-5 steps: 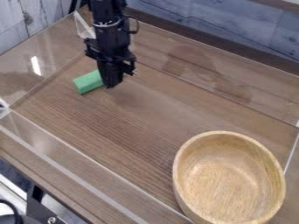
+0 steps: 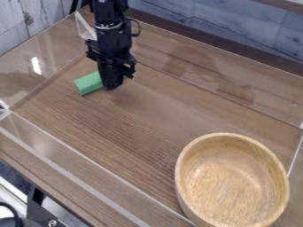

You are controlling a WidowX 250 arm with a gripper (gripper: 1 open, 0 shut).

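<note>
A black robot arm hangs down from the top left of the camera view, its gripper [image 2: 109,78] low over a green block [image 2: 88,83] that lies on the wooden table. The gripper's fingers are at the block's right end and partly cover it. Whether they hold it is too small to tell.
A round, light wooden bowl [image 2: 232,180] sits at the bottom right. The middle and upper right of the table [image 2: 178,106] are clear. Grey and dark panels line the edges behind, with a cable at the lower left.
</note>
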